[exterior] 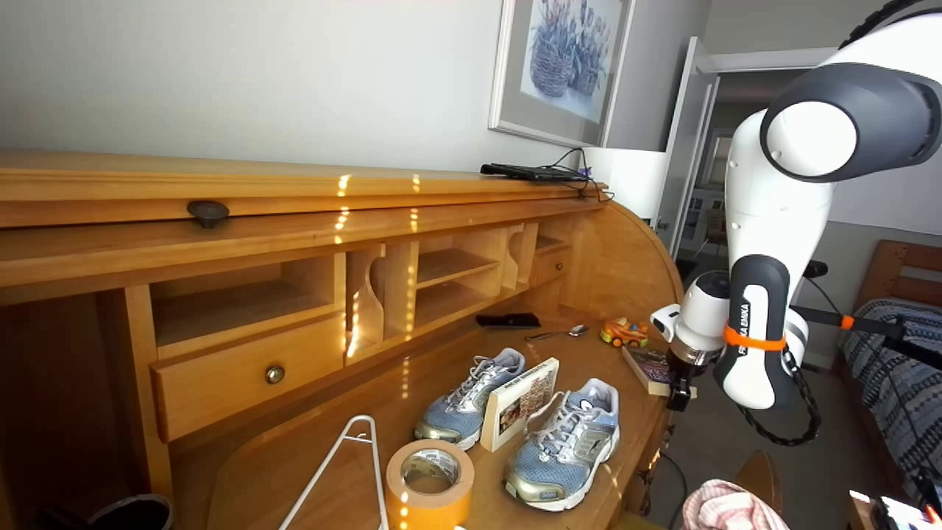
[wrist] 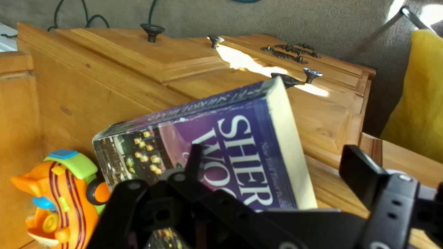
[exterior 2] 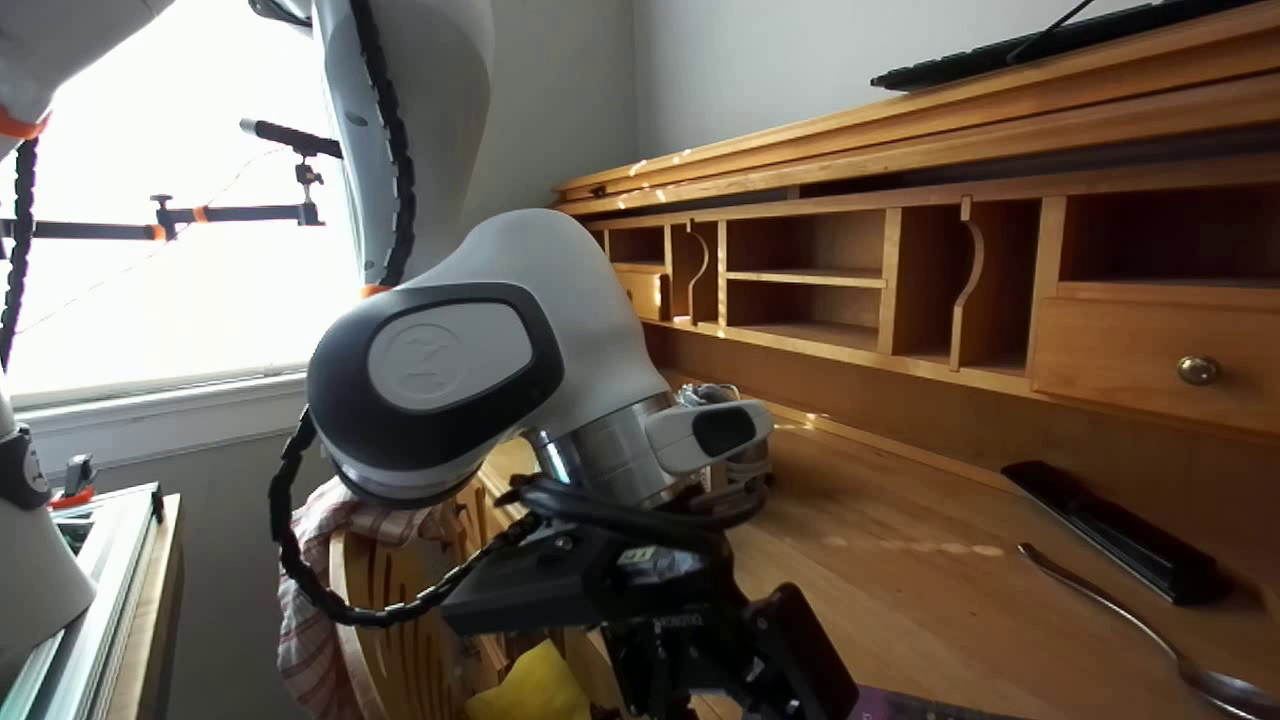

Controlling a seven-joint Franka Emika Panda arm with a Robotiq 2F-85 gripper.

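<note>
My gripper is open, its two dark fingers wide apart in the wrist view. Between and beyond them lies a thick paperback book [wrist: 245,145] with a purple cover and pale page edges, partly hidden by the near finger. In exterior view 1 the same book [exterior: 649,365] rests flat at the desk's right front edge, and the gripper [exterior: 680,393] hangs over its outer end. Whether the fingers touch the book cannot be told. Exterior view 2 has the gripper [exterior 2: 732,684] low in front, partly cut off by the frame's bottom.
An orange toy car [exterior: 624,333] stands close behind the book. Farther along the desk are a spoon [exterior: 558,334], a dark flat object [exterior: 508,319], two running shoes [exterior: 569,446] with a book standing [exterior: 519,403] between them, and a tape roll [exterior: 430,481]. Bare desktop lies between these.
</note>
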